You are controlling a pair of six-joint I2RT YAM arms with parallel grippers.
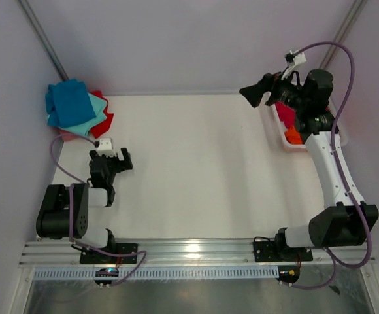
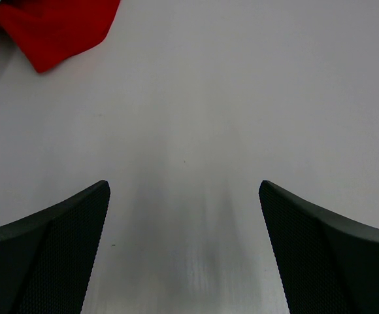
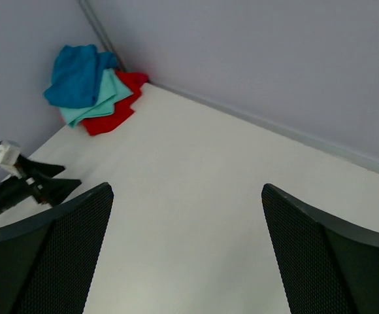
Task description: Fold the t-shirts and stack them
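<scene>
Folded shirts form a pile at the back left: a dark teal one [image 1: 68, 104] on top, light cyan [image 1: 91, 118] and red [image 1: 103, 124] beneath. Below that pile my left gripper [image 1: 121, 163] stands open and empty, low over the table; its wrist view shows a red corner [image 2: 65, 26]. At the back right, a white basket [image 1: 274, 137] holds pink [image 1: 284, 114] and orange [image 1: 293, 136] cloth, partly hidden by my right arm. My right gripper [image 1: 258, 90] is raised high to the left of the basket, open with nothing between its fingers.
The white table [image 1: 183, 170] is bare across its middle and front. Walls border it at the back and both sides, with a metal rail [image 1: 189, 252] along the front edge.
</scene>
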